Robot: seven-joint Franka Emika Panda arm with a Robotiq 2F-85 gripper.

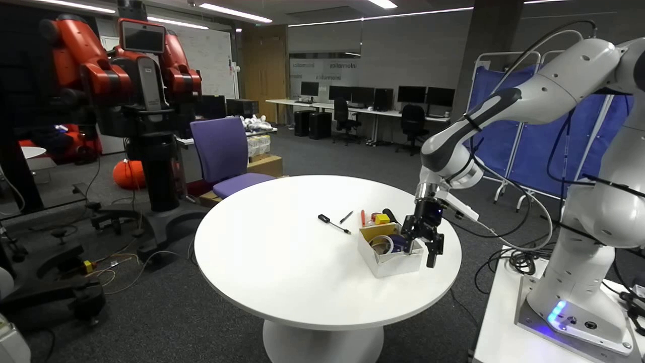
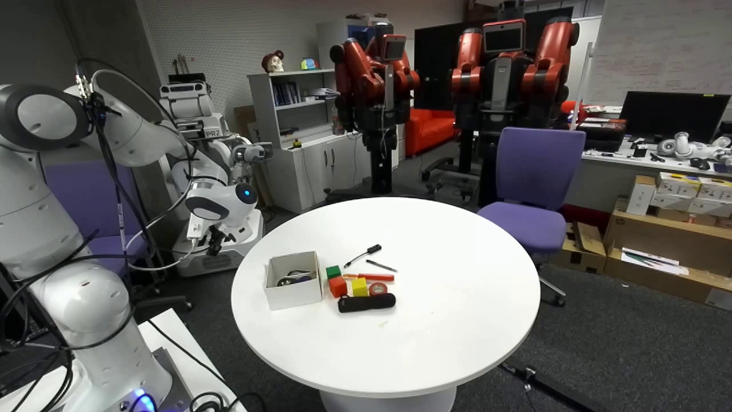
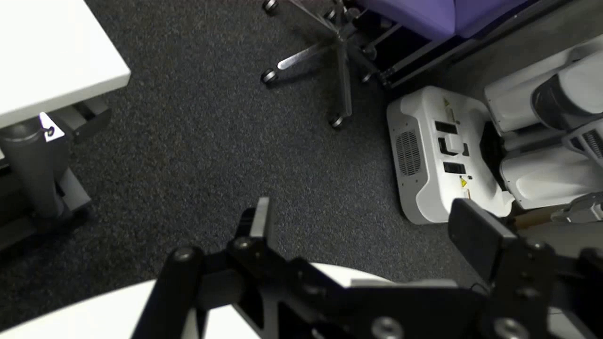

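Observation:
My gripper (image 1: 421, 249) hangs beside the right part of a small white box (image 1: 396, 266) in exterior view 1. In the wrist view the gripper is open, with fingers (image 3: 260, 220) wide apart and floor and the white table's edge visible between them. Exterior view 2 puts the gripper (image 2: 217, 241) left of the table's edge, clear of the box (image 2: 295, 295). Inside the box lie a roll of tape (image 1: 381, 244) and a dark blue item (image 1: 399, 243).
By the box on the round white table (image 2: 453, 329) sit a green block (image 2: 333, 272), red block (image 2: 337, 286), yellow block (image 2: 359, 287), red tape roll (image 2: 378, 289), black case (image 2: 367, 302), red-handled tool (image 2: 377, 277), pen (image 2: 381, 265) and black adapter cable (image 2: 362, 254). Much of the tabletop is bare.

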